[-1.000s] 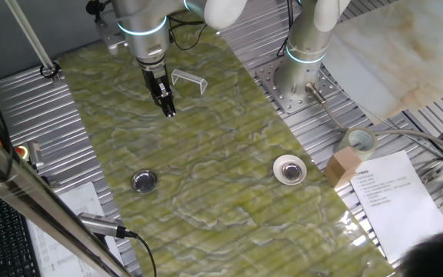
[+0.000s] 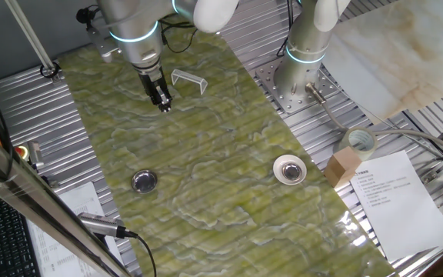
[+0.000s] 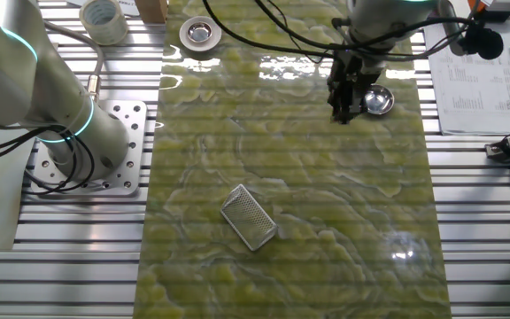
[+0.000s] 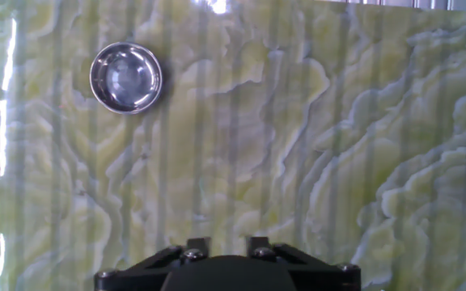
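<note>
My gripper (image 2: 164,108) hangs above the green marbled mat, near its far left part in exterior view 1. In the wrist view a clear gap separates the fingertips of the gripper, and nothing is between them. A small shiny metal bowl (image 2: 144,181) rests on the mat, apart from the gripper; the wrist view has this bowl (image 4: 125,78) at upper left. Another metal bowl (image 2: 291,171) sits in a pale dish (image 2: 280,179) near the mat's right edge. Behind and right of the gripper stands a grater (image 2: 189,80), its perforated face visible on the grater (image 3: 249,218) in exterior view 2.
My own arm's base (image 2: 294,81) stands off the mat's right side. Beside that edge are a wooden block (image 2: 342,167), a tape roll (image 2: 358,141) and a printed sheet (image 2: 402,204). A keyboard (image 2: 4,231) lies at left. The mat's middle is clear.
In exterior view 1 the gripper has shifted slightly left and up. A dark shape at the lower right corner has partly left the view. Bowls and grater stay put.
</note>
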